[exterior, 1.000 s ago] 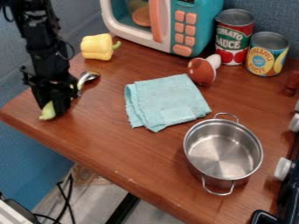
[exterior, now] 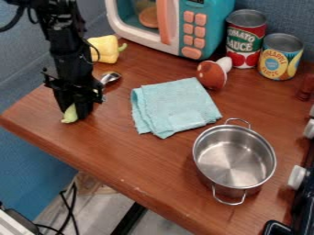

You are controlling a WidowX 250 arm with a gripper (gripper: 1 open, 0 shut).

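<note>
My black gripper (exterior: 76, 103) is low over the left end of the wooden table. A pale yellow-green object (exterior: 70, 114) sits at its fingertips, partly hidden by the gripper; I cannot tell whether the fingers are shut on it. A silver spoon-like utensil (exterior: 109, 79) lies just right of the gripper, and a yellow pepper (exterior: 105, 49) lies behind it.
A folded blue cloth (exterior: 173, 107) lies mid-table. A steel pot (exterior: 233, 161) stands front right. A red mushroom (exterior: 211, 76), two cans (exterior: 245, 39) and a toy microwave (exterior: 153, 23) are at the back. Black appliance at the right edge.
The gripper and the pale object at its fingertips have shifted slightly to the right over the last second. The other things are unchanged, except the spoon, which has also shifted slightly to the right.
</note>
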